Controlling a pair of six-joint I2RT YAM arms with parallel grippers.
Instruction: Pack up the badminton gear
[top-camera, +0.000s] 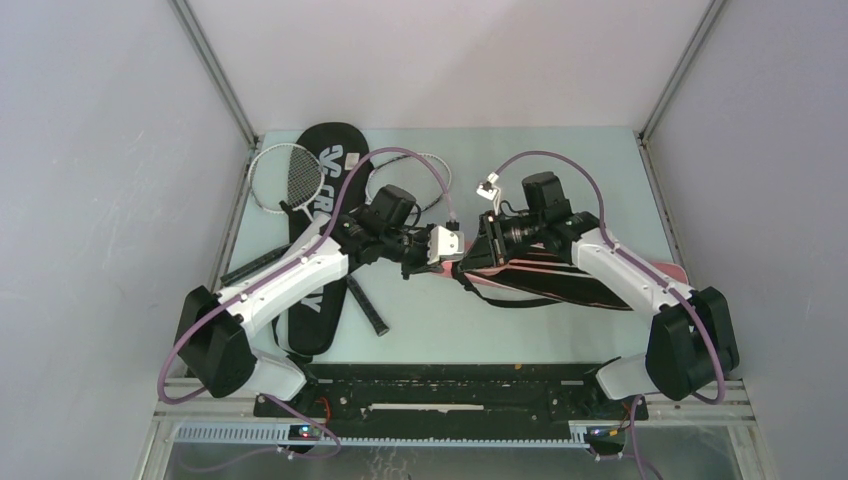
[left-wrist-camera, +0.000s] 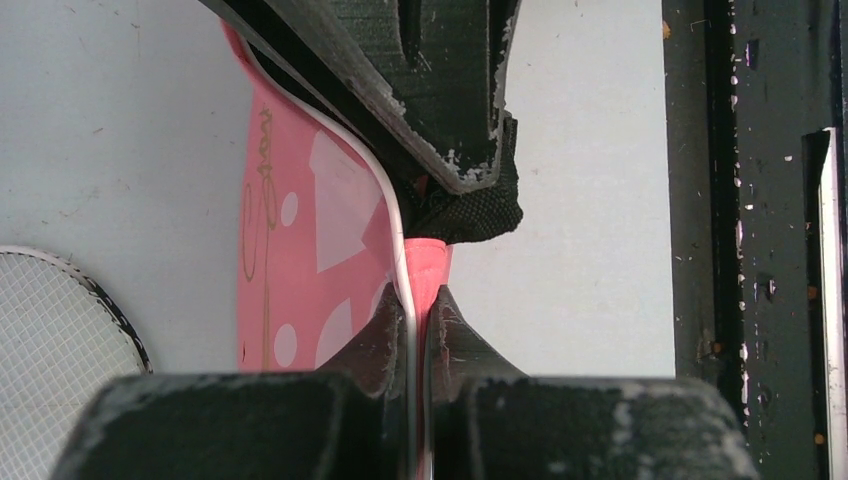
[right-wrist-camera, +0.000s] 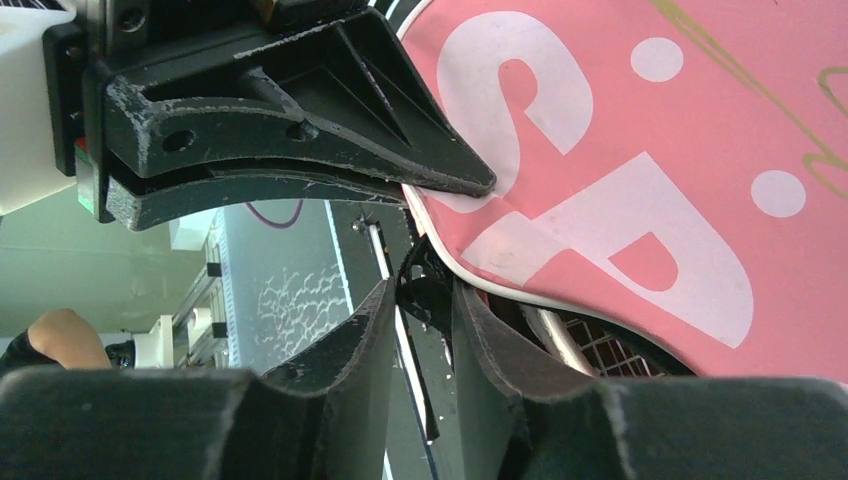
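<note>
A pink and black racket bag (top-camera: 570, 278) lies on the right half of the table, its mouth end between my two arms. My left gripper is shut on the bag's pink, white-piped edge (left-wrist-camera: 395, 215). Close by, my right gripper is slightly open, with a small black loop (right-wrist-camera: 428, 298) between or just behind its fingertips; contact is unclear. Below the pink panel (right-wrist-camera: 620, 200), a racket's strings (right-wrist-camera: 610, 345) show past the piping. At the left lie a white-rimmed racket (top-camera: 252, 180), a black racket cover (top-camera: 318, 325) and another racket (top-camera: 448, 180).
A black strap (top-camera: 515, 302) trails from the bag across the table. Two dark handles, one left of the cover (top-camera: 255, 264) and one right of it (top-camera: 368, 305), lie on the table. The table front centre (top-camera: 450, 340) is clear.
</note>
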